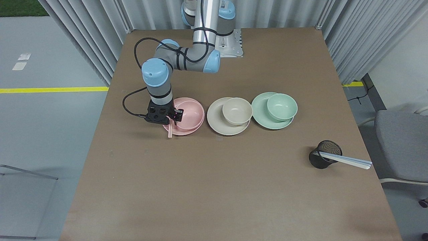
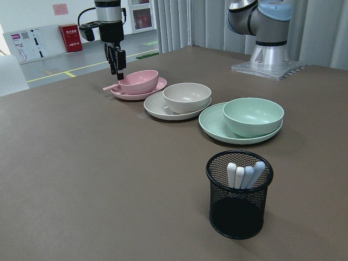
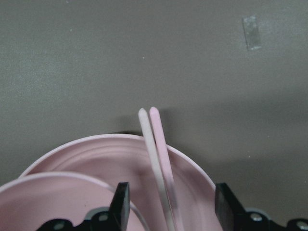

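My gripper stands open just above the pink plate [image 3: 91, 154] and pink bowl [image 3: 48, 199], its black fingers apart on either side of two pink chopsticks [image 3: 160, 144]. The chopsticks lie over the plate's rim beside the bowl, their ends jutting past it; in the front view they show below the gripper. Whether the fingertips touch anything is not clear.
To the right sit a cream plate [image 1: 214, 118] with a cream bowl [image 1: 237, 107] and a green plate [image 1: 260, 114] with a green bowl [image 1: 282, 104]. A black mesh cup [image 1: 319, 160] holds several pale chopsticks. The table's front half is otherwise clear.
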